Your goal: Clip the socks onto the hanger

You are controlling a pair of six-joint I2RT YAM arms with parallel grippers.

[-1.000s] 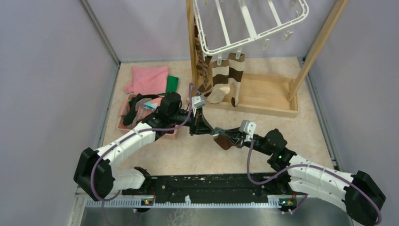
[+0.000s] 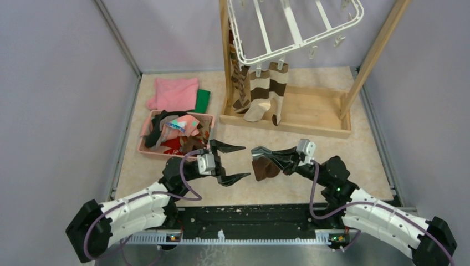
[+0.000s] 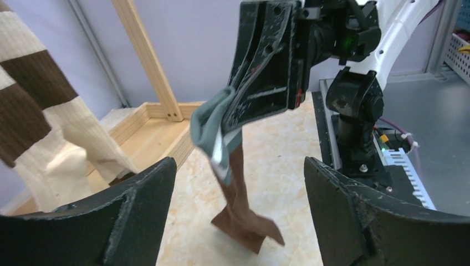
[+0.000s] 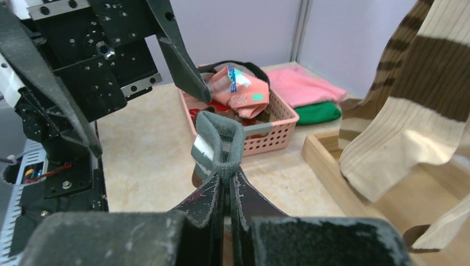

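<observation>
A brown sock with a grey-green cuff (image 3: 213, 124) hangs from my right gripper (image 2: 265, 154), whose fingers are shut on the cuff. In the right wrist view that grey cuff (image 4: 219, 141) sticks up beyond the fingertips. Facing it from the left, my left gripper (image 2: 244, 163) stands open and empty, a gap away from the sock. The white hanger (image 2: 299, 41) is at the top with its clips. Striped brown and cream socks (image 2: 259, 91) hang from its left part. Further right, a bare clip (image 2: 312, 52) shows.
A pink basket (image 4: 282, 130) of mixed clothes stands at the left. Behind it lie a pink cloth (image 2: 173, 94) and a green cloth (image 2: 203, 101). Below the hanger is a wooden frame base (image 2: 316, 113); the table in front of it is clear.
My left gripper was shut at the sock's cuff; it has opened and drawn back left. My right gripper has shifted slightly right, with the sock still in it.
</observation>
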